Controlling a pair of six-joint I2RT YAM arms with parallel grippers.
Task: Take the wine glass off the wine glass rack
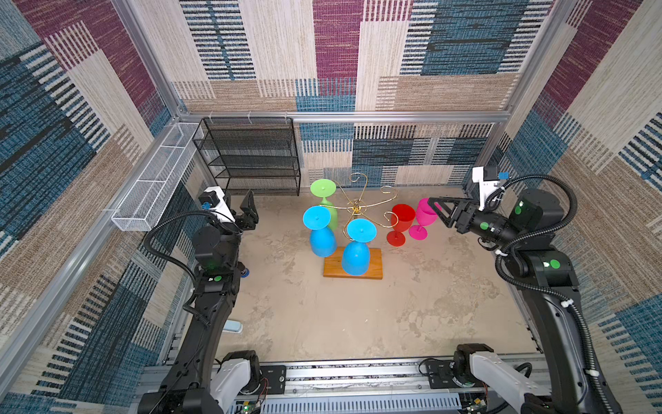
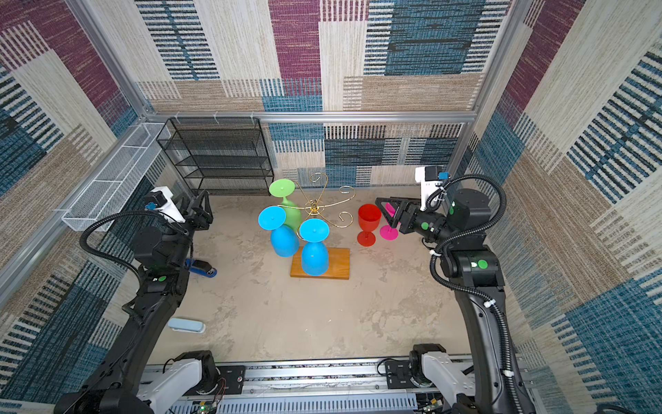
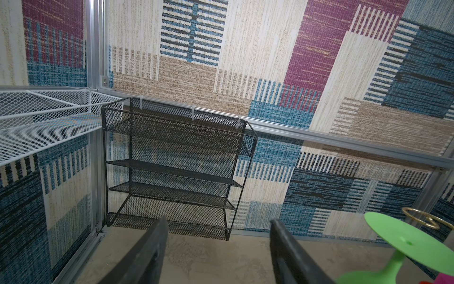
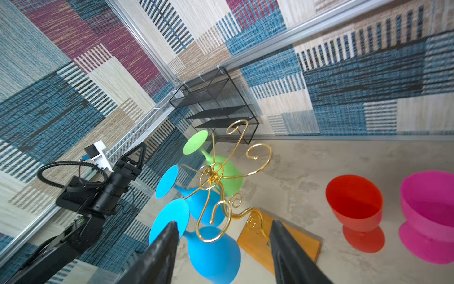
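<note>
A gold wire rack (image 1: 356,208) on a wooden base (image 1: 371,265) holds upside-down glasses: a green one (image 1: 323,187), a blue one (image 1: 321,240) and another blue one (image 1: 355,256). A red glass (image 2: 369,216) and a pink glass (image 1: 427,211) stand upright on the table to its right. My left gripper (image 1: 246,210) is left of the rack, its fingers apart with nothing between them. My right gripper (image 1: 439,212) hangs open high in front of the pink glass; in the right wrist view its fingers point toward the rack.
A black mesh shelf (image 1: 247,160) stands at the back left, with a white wire basket (image 1: 148,183) along the left wall. A light blue object (image 2: 185,325) lies front left. The table's front middle is clear.
</note>
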